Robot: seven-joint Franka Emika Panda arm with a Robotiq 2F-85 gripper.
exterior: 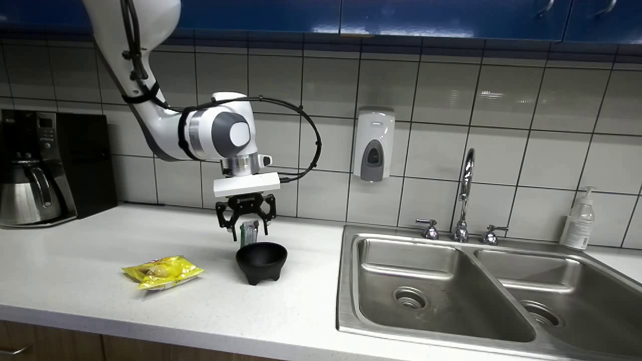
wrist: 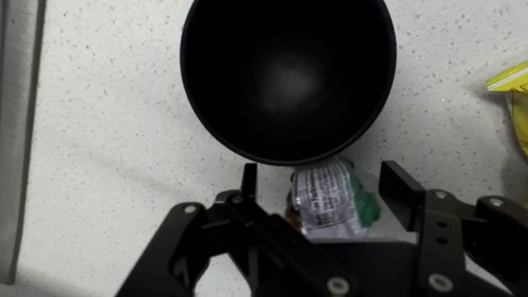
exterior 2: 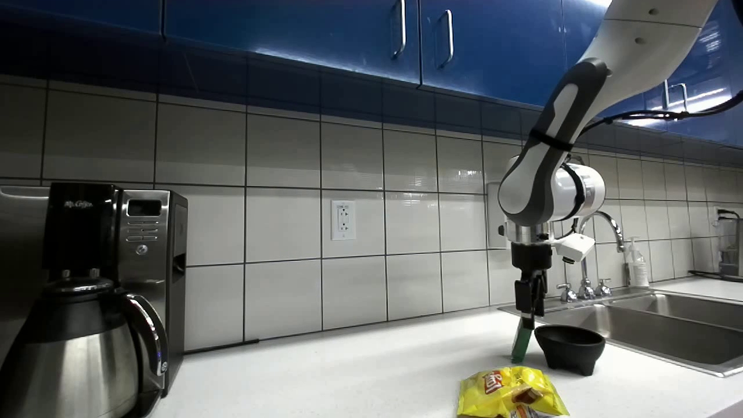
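Observation:
A small green and silver packet (wrist: 329, 198) is between the spread fingers of my gripper (exterior: 250, 234), with a gap on either side of it in the wrist view. In exterior view 2 the packet (exterior 2: 520, 341) appears tilted below the fingertips, at the wall side of a black footed bowl (exterior 2: 569, 347). It is outside the bowl, close against or just behind its rim; whether it touches the counter is unclear. From above, the bowl (wrist: 289, 84) looks empty. A yellow chip bag (exterior: 163, 273) lies on the counter left of the bowl in exterior view 1.
The double steel sink (exterior: 445, 289) lies to the right of the bowl, its edge (wrist: 22, 123) showing in the wrist view. A coffee maker (exterior: 54, 168) stands at the far left. The white counter (exterior: 78, 258) between it and the chip bag is clear.

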